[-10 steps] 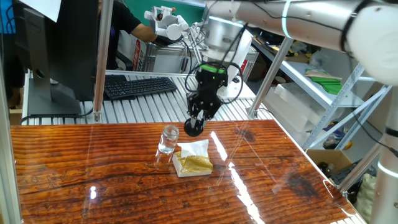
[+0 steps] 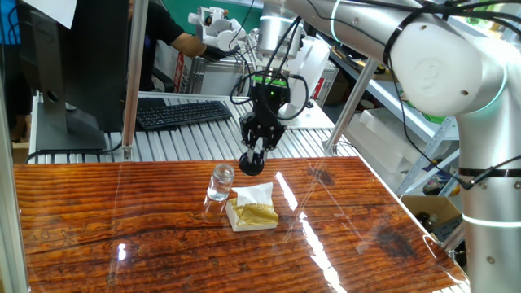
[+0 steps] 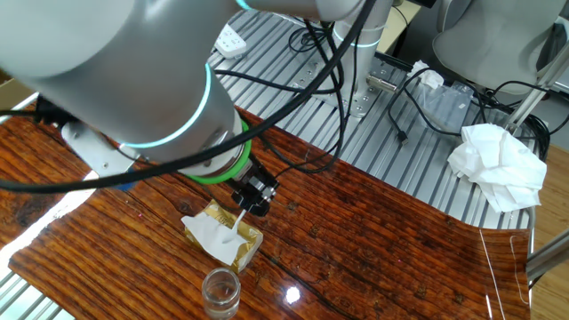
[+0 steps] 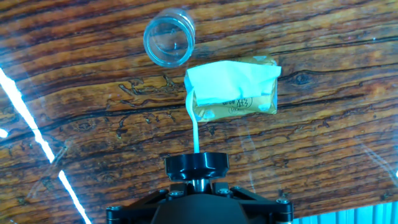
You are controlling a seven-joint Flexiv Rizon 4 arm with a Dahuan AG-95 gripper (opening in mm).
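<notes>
A small pack of tissues (image 2: 256,215) in gold and white wrapping lies on the glossy wooden table, a white tissue (image 3: 213,236) sticking out of its top. In the wrist view, a narrow edge of that tissue runs toward my gripper; whether they touch cannot be told. An upright clear glass jar (image 4: 169,38) stands beside the pack. My gripper is above the table, on the pack's far side in exterior view 1. A black round disc on a silver stem shows at its front, and whether the gripper is open or shut is unclear.
Behind the table in exterior view 1 are a keyboard (image 2: 182,115) and a monitor (image 2: 72,73). A crumpled white bag (image 3: 498,166) rests on the slatted metal surface. Loose black cables hang round the arm. Much of the wooden tabletop is bare.
The arm's upper links have swung left and lower in exterior view 1, and the wrist has turned. The gripper has shifted only slightly. Tissue pack and jar stay where they were.
</notes>
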